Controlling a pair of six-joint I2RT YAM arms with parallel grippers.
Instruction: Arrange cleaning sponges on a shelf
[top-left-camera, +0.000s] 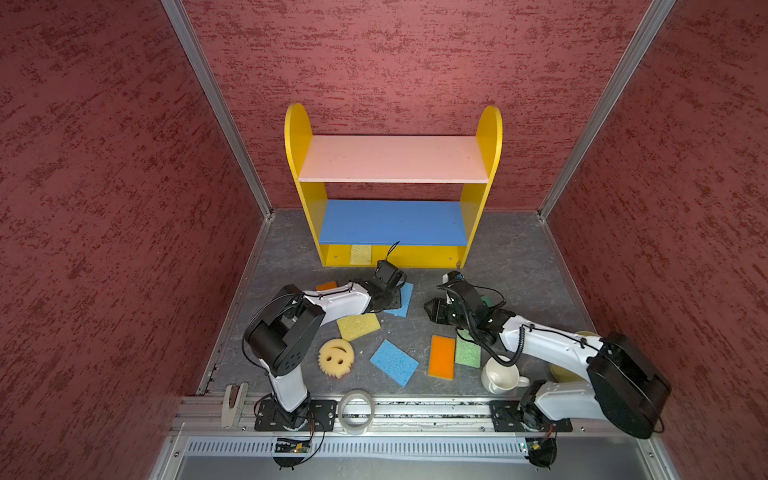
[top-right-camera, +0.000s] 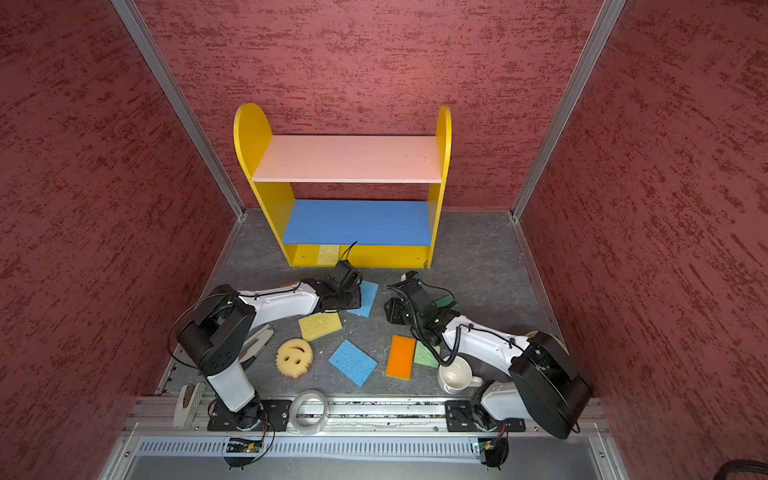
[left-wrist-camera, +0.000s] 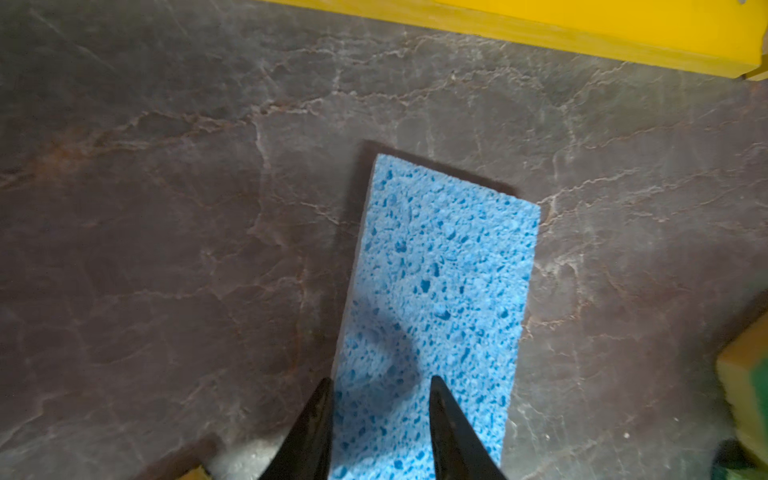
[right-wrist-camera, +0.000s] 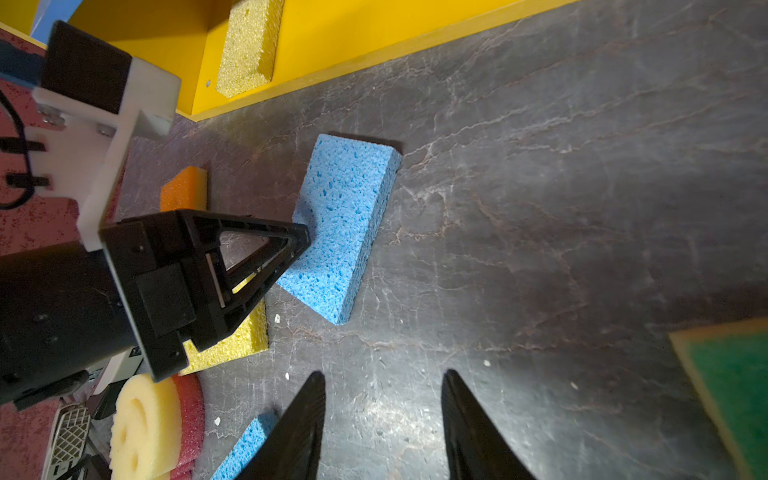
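A blue sponge lies on the floor in front of the yellow-sided shelf. My left gripper is over it, fingers apart, one at the sponge's left edge. A pale yellow sponge sits on the shelf's bottom level. My right gripper stands open to the right, over bare floor. On the floor also lie a yellow sponge, another blue sponge, an orange sponge, a light green sponge and a smiley sponge.
A white mug stands at the front right by the right arm. A tape roll lies on the front rail. The blue and pink boards are empty. Bare floor lies at the back right.
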